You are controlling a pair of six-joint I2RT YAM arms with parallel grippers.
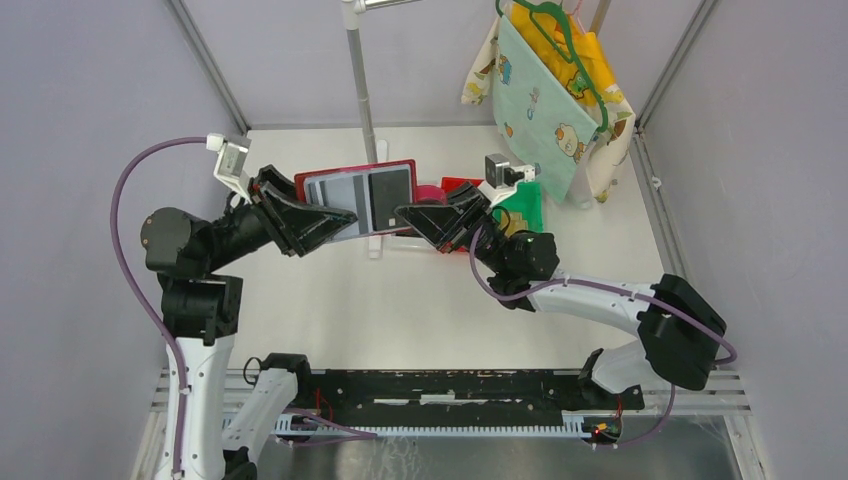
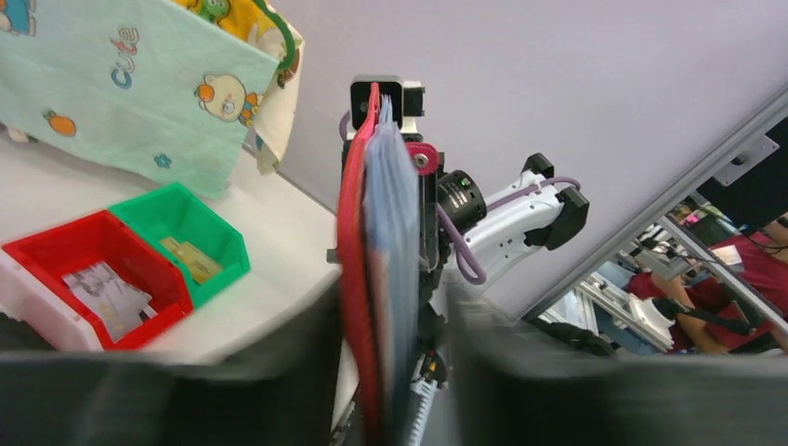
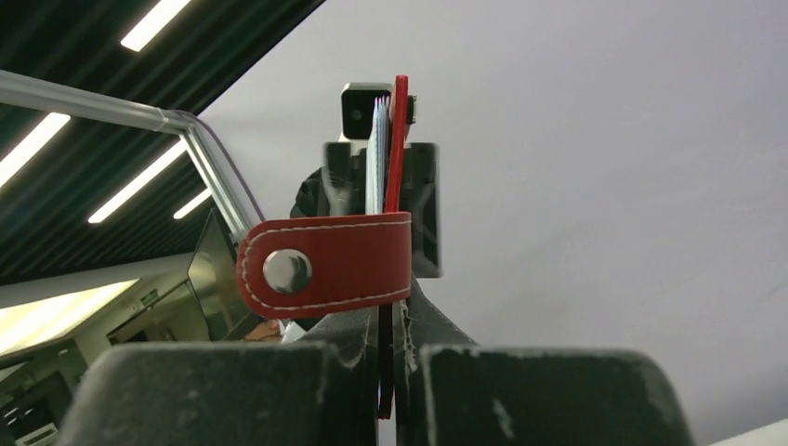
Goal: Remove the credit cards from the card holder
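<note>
The red card holder [image 1: 357, 196], with a pale, striped window and a dark pocket, hangs upright above the table. My left gripper [image 1: 328, 224] is part open around its left part. Seen edge-on in the left wrist view, it shows a red back [image 2: 353, 251] beside pale blue-white layers [image 2: 392, 214]. At its lower right side, my right gripper [image 1: 405, 215] is shut. In the right wrist view a thin dark edge reaches down to the narrow gap between the fingers; whether it is pinched I cannot tell. Its strap [image 3: 325, 260] with a metal snap sticks out, unfastened.
Below on the table stand an open red bin [image 2: 121, 279] and a green bin [image 2: 190, 232] with flat items inside. Cloths on a green hanger [image 1: 560, 100] hang at the back right. The front of the white table [image 1: 400, 320] is clear.
</note>
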